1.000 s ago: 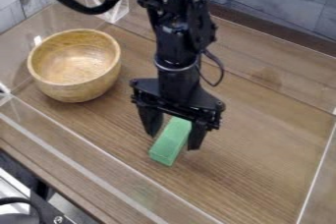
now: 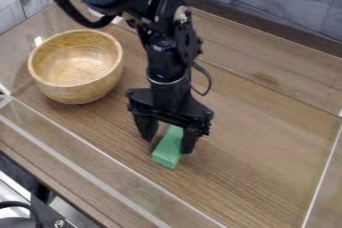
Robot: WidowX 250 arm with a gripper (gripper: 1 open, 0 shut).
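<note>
My black gripper (image 2: 168,122) is low over the wooden table, open, its two fingers straddling the upper part of a green rectangular block (image 2: 168,154). The block lies tilted on the table, its lower part visible below the fingers and its top end partly hidden by them. Whether the fingertips touch it I cannot tell.
A wooden bowl (image 2: 78,34) sits at the upper left, clear of the gripper. The table (image 2: 262,122) is bare to the right and in front. A pale wall edge runs along the back left.
The gripper has come slightly lower over the green block since about a second ago. The block appears in about the same place.
</note>
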